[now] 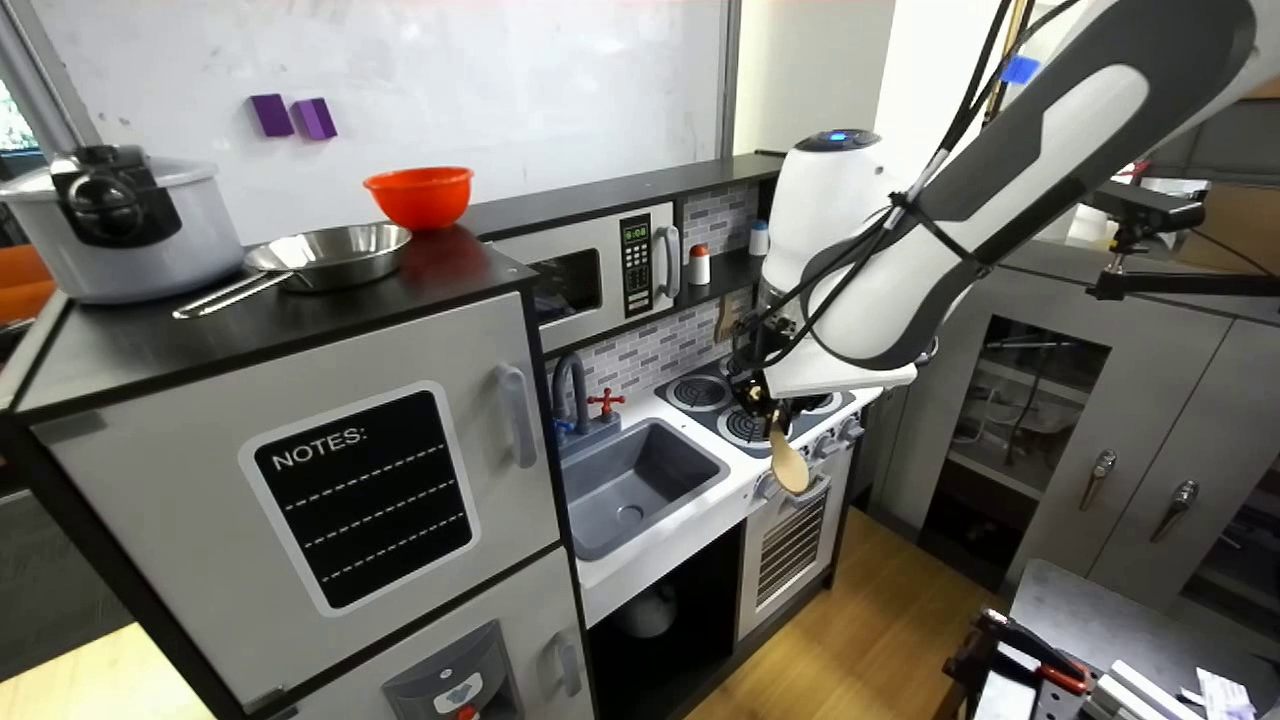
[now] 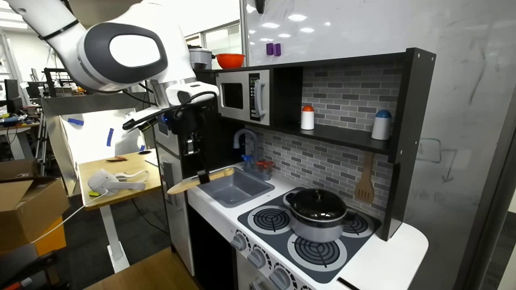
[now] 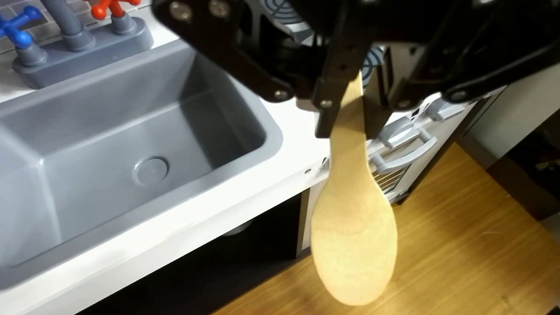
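Observation:
A wooden spoon (image 3: 354, 236) is held by its handle in my gripper, whose fingers are shut on either side of it. Its broad end points away from the palm. In the second exterior view the spoon (image 2: 186, 185) is nearly level in front of the sink (image 2: 237, 189), above the counter's front edge, with the gripper (image 2: 203, 177) around its handle. The first exterior view shows the spoon (image 1: 788, 466) hanging in front of the stove, its broad end lowest.
A grey pot with a black lid (image 2: 317, 212) stands on the stove, and a slotted wooden turner (image 2: 365, 181) hangs at the back wall. The tap (image 1: 576, 390) rises behind the empty sink. Two shakers sit on the shelf (image 2: 338, 137). Stove knobs (image 2: 257, 259) line the front.

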